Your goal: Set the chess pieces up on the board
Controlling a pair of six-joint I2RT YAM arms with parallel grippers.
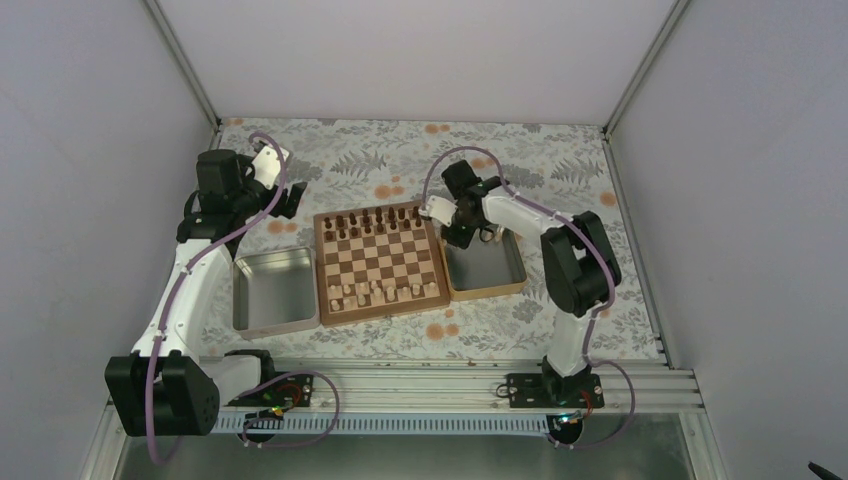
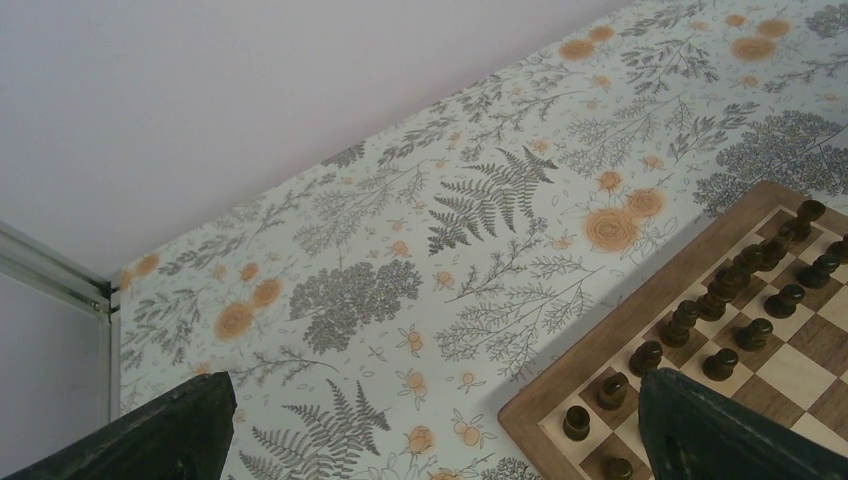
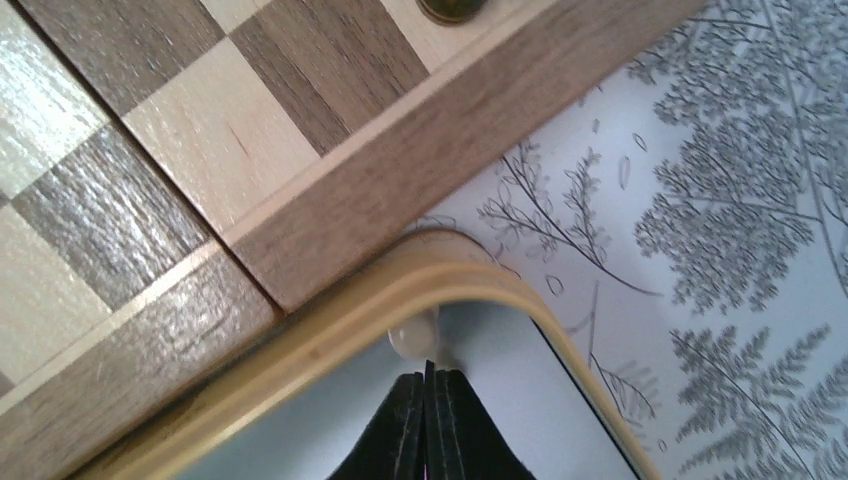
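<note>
The chessboard (image 1: 372,262) carries dark pieces (image 1: 378,217) along its far side and light pieces (image 1: 377,294) along its near side. In the right wrist view a light piece (image 3: 415,335) lies in the corner of the wooden-rimmed tray (image 3: 330,352). My right gripper is over that tray, its slim fingers closed together with the tips right beside the piece; whether they touch it I cannot tell. Left of the board's far corner, my left gripper hangs wide open and empty above the patterned table.
A bare metal tray (image 1: 275,290) stands left of the board. The right tray (image 1: 487,292) abuts the board's right edge and has light items (image 1: 500,235) at its far end, partly hidden by my right arm. Behind the board the tabletop is clear.
</note>
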